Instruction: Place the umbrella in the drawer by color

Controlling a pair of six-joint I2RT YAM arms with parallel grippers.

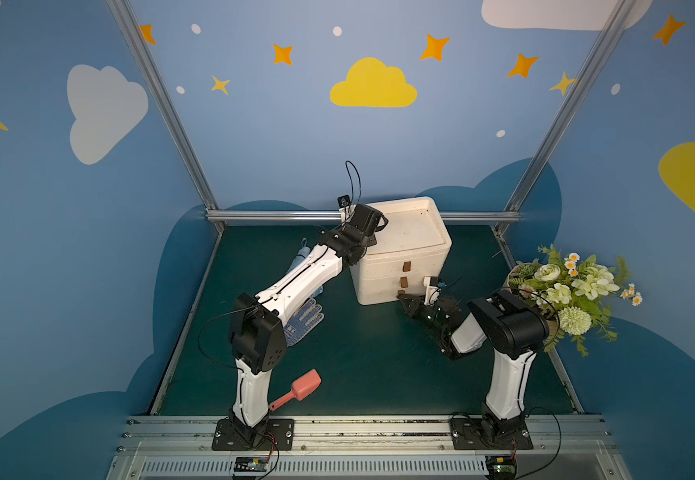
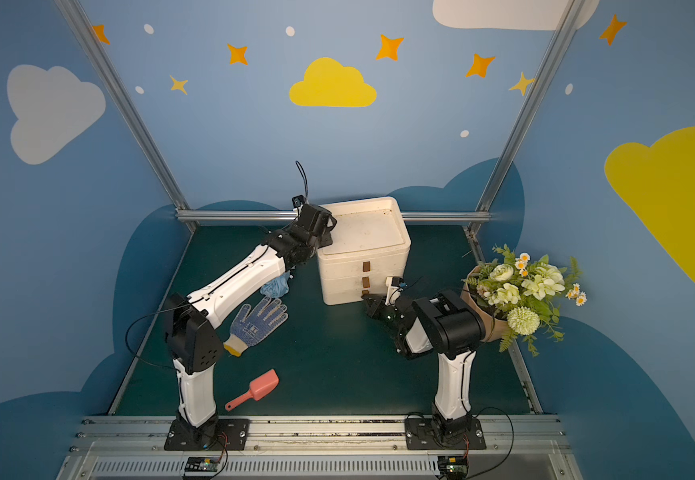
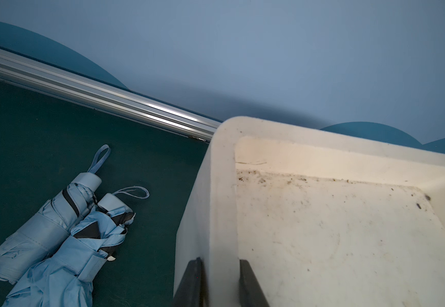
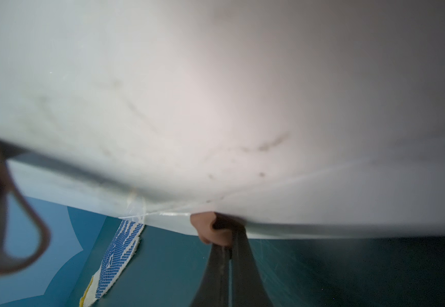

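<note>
Two folded umbrellas lie side by side left of the white drawer box [image 1: 387, 288] in the left wrist view: a grey-blue umbrella [image 3: 45, 230] and a brighter blue umbrella [image 3: 74, 258]. The left arm mostly covers them in both top views. My left gripper straddles the box's top left wall, its fingers shut on the rim [image 3: 223, 204]. Low at the box front, my right gripper is shut on the lowest brown pull tab [image 4: 204, 227], which is bent between its fingertips. The drawers look closed.
A blue glove [image 2: 258, 321] and a pink scoop [image 2: 255, 389] lie on the left side of the table. A flower pot [image 2: 487, 304] stands at the right edge. The table's front middle is clear.
</note>
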